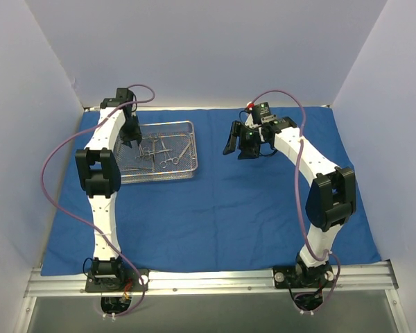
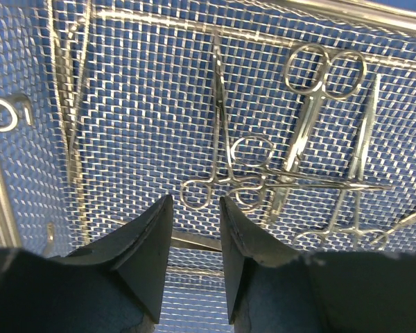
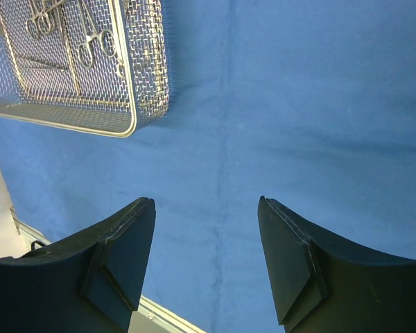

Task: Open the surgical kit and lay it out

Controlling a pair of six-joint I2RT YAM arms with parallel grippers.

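In the top view a silver mesh tray [image 1: 159, 177] with several metal instruments inside lies at the left. My left gripper hangs over its left part, fingers apart with nothing held. Between and beyond those fingertips, the left wrist view shows the ring handles of a slim clamp [image 2: 217, 111]. A second clamp [image 2: 333, 184] lies crosswise over larger scissors [image 2: 308, 121], and another clamp [image 2: 362, 142] is at the right. A flat instrument [image 2: 194, 241] is partly hidden behind the fingers. My right gripper stands open and empty over bare cloth, right of the tray.
Blue cloth [image 1: 208, 222] covers the table, clear in the middle, front and right. The tray's raised rim [image 3: 133, 114] surrounds the instruments. Pale walls [image 1: 194, 55] close off the back and sides. A thin tweezer-like tool [image 2: 80, 76] lies along the tray's left side.
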